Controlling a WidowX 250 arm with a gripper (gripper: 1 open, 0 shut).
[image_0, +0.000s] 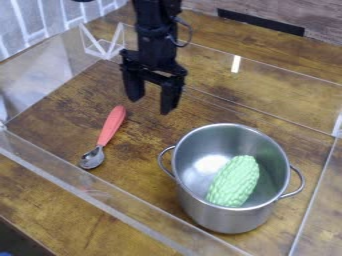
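My black gripper (152, 90) hangs above the wooden tabletop in the upper middle of the view, open, with nothing seen between its fingers. Below and left of it lies a spoon with a red handle (112, 127) and a steel bowl end. At the lower right stands a steel pot (201, 208) with two side handles, holding a light green textured oblong (235, 181).
A clear plastic barrier (40, 140) runs along the left and front of the work area. A grey backdrop with a white brick pattern is at the top left. The wooden tabletop (254, 95) is bare behind the pot.
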